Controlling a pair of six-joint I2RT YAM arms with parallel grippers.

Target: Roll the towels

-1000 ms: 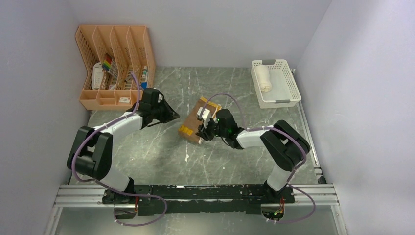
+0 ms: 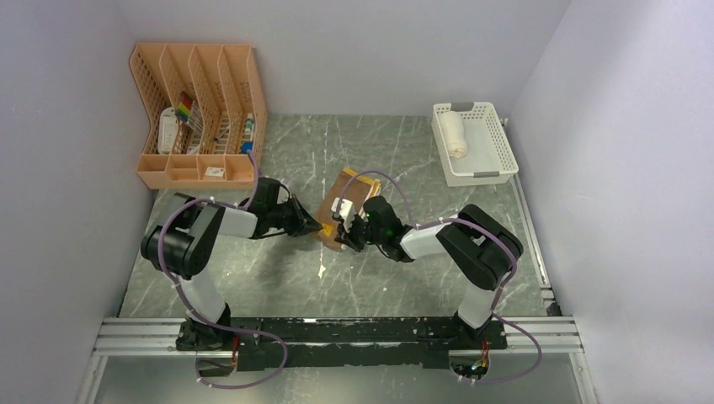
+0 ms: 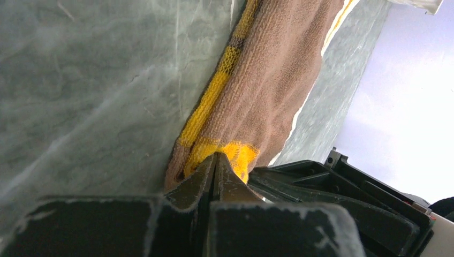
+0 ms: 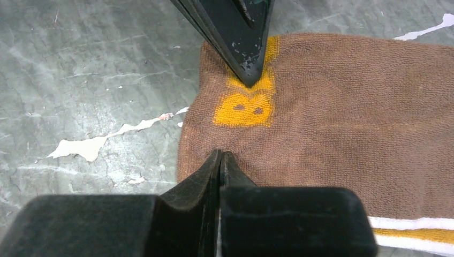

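Note:
A folded brown towel [image 2: 334,204] with yellow bands and a white-striped edge lies slanted in the middle of the table. At its near left end, my left gripper is shut on the cloth at a yellow band, fingertips sunk into the towel [image 3: 278,69]. In the right wrist view the left finger [image 4: 249,64] comes down on that band. My right gripper is shut over the towel's near end, with nothing showing between its fingers. Whether its tips touch the cloth, I cannot tell.
A white basket [image 2: 468,179] holding a rolled cream towel [image 2: 453,135] stands at the back right. An orange divided rack [image 2: 199,174] with small items fills the back left. The table in front of the towel is clear.
My left gripper has moved right and down onto the towel's near left end. My right gripper has shifted slightly left and toward the towel's near end; the towel's near corner looks pushed in.

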